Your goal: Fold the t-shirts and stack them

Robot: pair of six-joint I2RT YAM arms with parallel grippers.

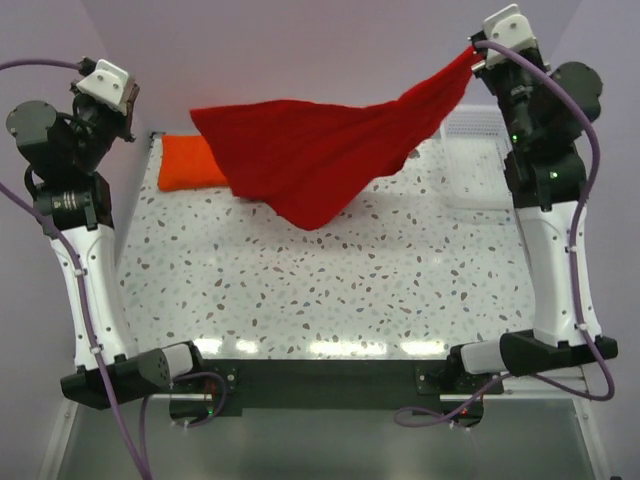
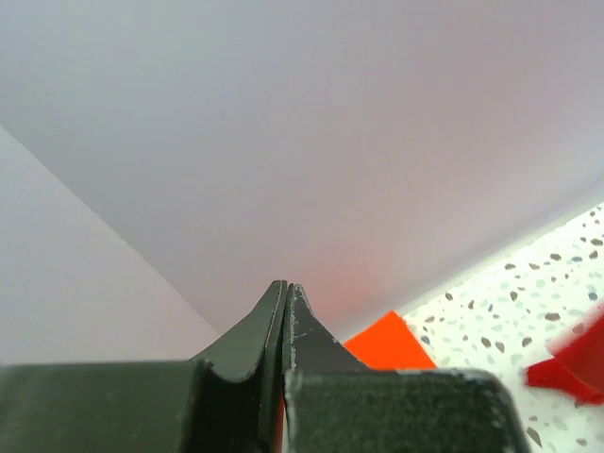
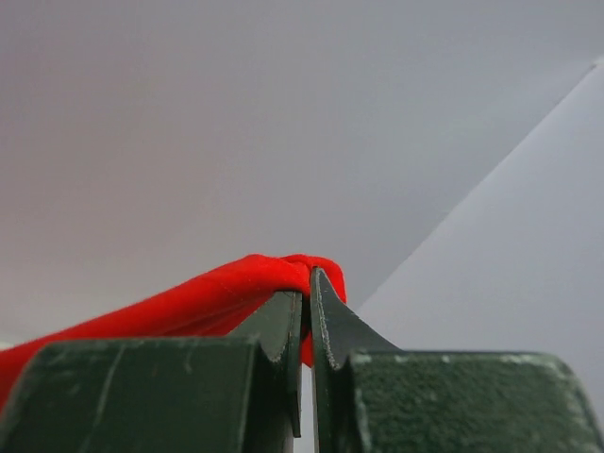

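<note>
A red T-shirt (image 1: 320, 150) hangs stretched in the air, its upper right corner at my right gripper (image 1: 477, 55). In the right wrist view, the red cloth (image 3: 236, 283) is pinched in the shut fingers of my right gripper. My left gripper (image 1: 127, 100) is at the upper left, apart from the shirt's left end; in the left wrist view its fingers (image 2: 255, 340) are shut with no cloth showing between them. An orange folded cloth (image 1: 180, 160) lies at the table's back left, partly behind the red shirt.
A white basket (image 1: 478, 200) stands at the back right, under my right arm. The speckled table (image 1: 320, 290) is clear in the front and middle. Walls bound it at the back and sides.
</note>
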